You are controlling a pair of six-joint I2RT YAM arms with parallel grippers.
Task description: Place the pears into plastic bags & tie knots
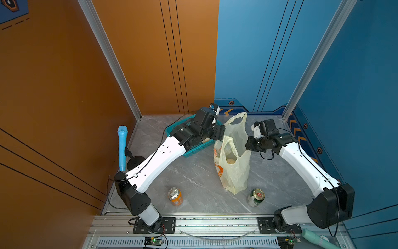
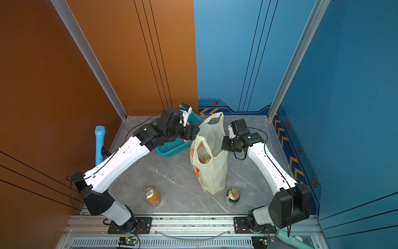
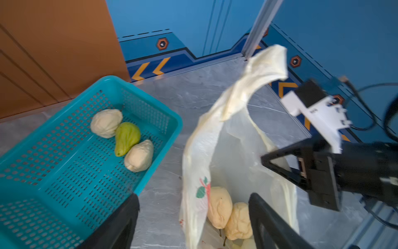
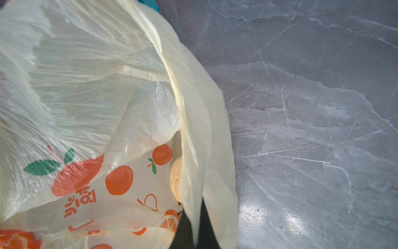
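The pale plastic bag [image 1: 236, 170] stands upright at mid-table, its mouth spread. Inside it, pale pears [image 3: 238, 220] rest together, seen in the left wrist view. My left gripper is open above the bag's left rim, fingers apart with nothing between them. My right gripper is shut on the bag's right rim and pulls it outward. In the left wrist view the teal basket [image 3: 170, 120] holds a green pear [image 3: 126, 138] and two pale, rounded things, one near and one far.
An orange can [image 1: 175, 196] stands on the table's front left, and a green-and-silver can [image 1: 255, 197] stands close in front of the bag. A blue microphone [image 1: 122, 147] lies at the left edge. Bare table lies right of the bag.
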